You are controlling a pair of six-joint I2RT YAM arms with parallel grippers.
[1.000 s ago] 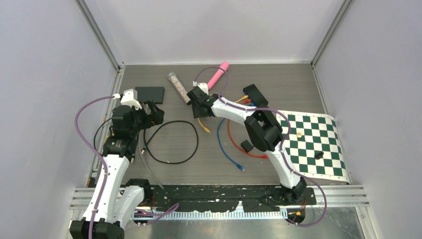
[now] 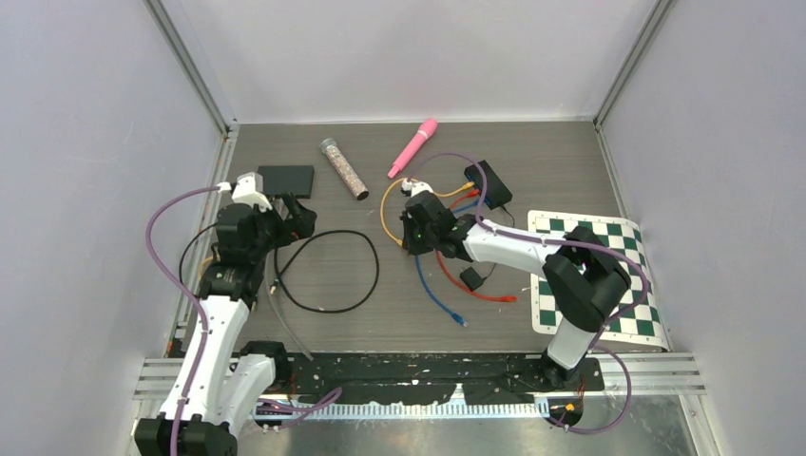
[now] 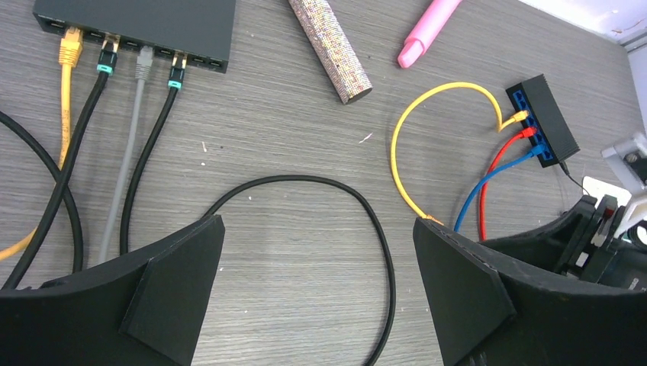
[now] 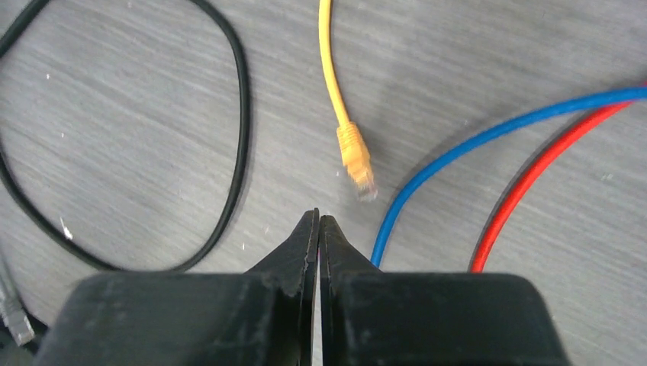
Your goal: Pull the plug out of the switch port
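A black switch at the top of the left wrist view has yellow, grey and black cable plugs in it. A smaller switch at back right holds yellow, red and blue plugs. My left gripper is open above the left-side cables, empty. My right gripper is shut, low over the middle, just below a loose yellow plug in its view. Whether anything is between its fingertips cannot be seen; the yellow plug lies apart from them.
A pink cylinder and a glitter tube lie at the back. A checkered mat is on the right, a looped black cable in the middle. The front middle is fairly clear.
My right arm has moved toward the front and right, its gripper shifting from near the glitter tube to over the yellow cable's loose end. The left arm is almost still.
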